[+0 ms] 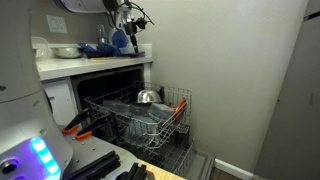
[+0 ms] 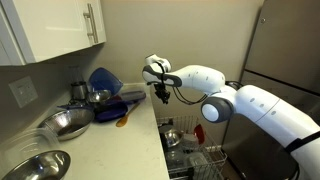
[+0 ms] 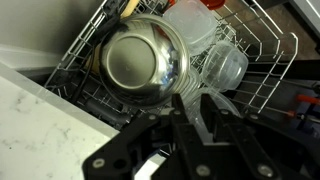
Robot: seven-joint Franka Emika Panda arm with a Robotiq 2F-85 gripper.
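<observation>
In the wrist view, the dark fingers of my gripper point down over the dish rack and look close together. What lies between them is too dark and blurred to make out. A shiny steel bowl (image 3: pixel 143 60) rests in the rack to the left of the fingertips. Clear plastic containers (image 3: pixel 224 66) lie above and right of them. Exterior view 1 has the gripper (image 1: pixel 132 42) high up by the counter's far end, and exterior view 2 shows it (image 2: pixel 162 94) beside that end of the counter.
The pulled-out dishwasher rack (image 1: pixel 150 125) holds the bowl, containers and a red item (image 1: pixel 181 107). A white counter (image 2: pixel 120 150) runs alongside, carrying metal bowls (image 2: pixel 68 121), a wooden spoon and blue items. A refrigerator stands right of the rack.
</observation>
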